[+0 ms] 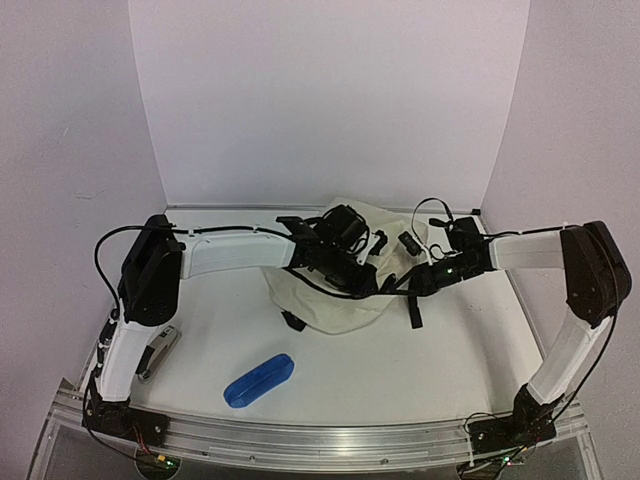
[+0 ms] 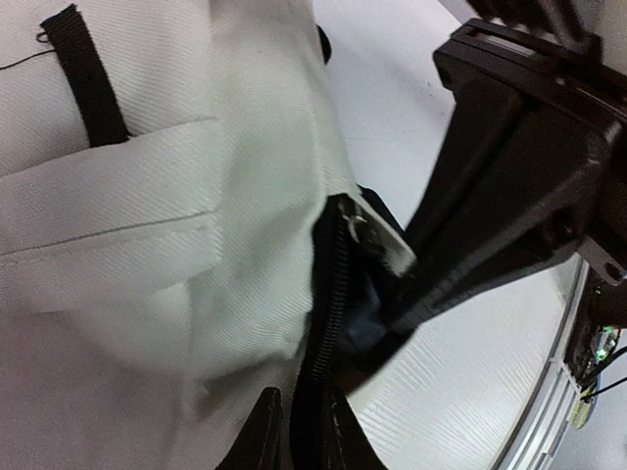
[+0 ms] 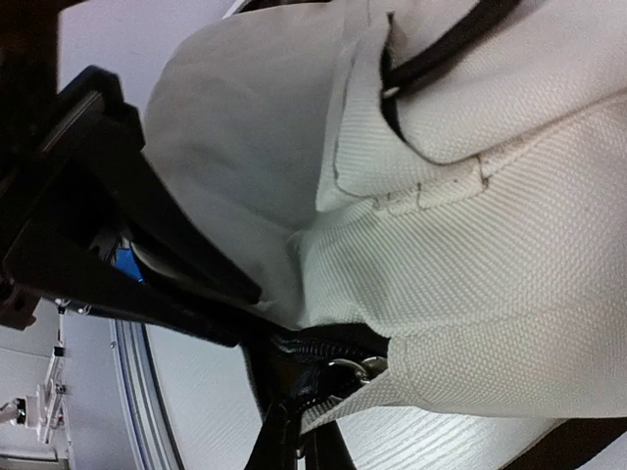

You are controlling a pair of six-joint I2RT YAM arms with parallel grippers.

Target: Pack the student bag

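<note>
A cream bag (image 1: 340, 317) with a black zipper along its opening lies mid-table. My left gripper (image 1: 372, 291) and right gripper (image 1: 412, 288) meet close together at the right end of that opening. In the left wrist view the black zipper edge (image 2: 336, 279) runs down between my left fingers; whether they pinch it cannot be told. The right wrist view has my right fingers (image 3: 269, 441) close together on the bag's corner beside a metal ring (image 3: 372, 366). The bag's inside is mostly hidden.
A blue case (image 1: 259, 381) lies near the front edge, left of centre. A grey and black stapler (image 1: 158, 353) sits farther left, close beside the left arm. The front right of the table is clear.
</note>
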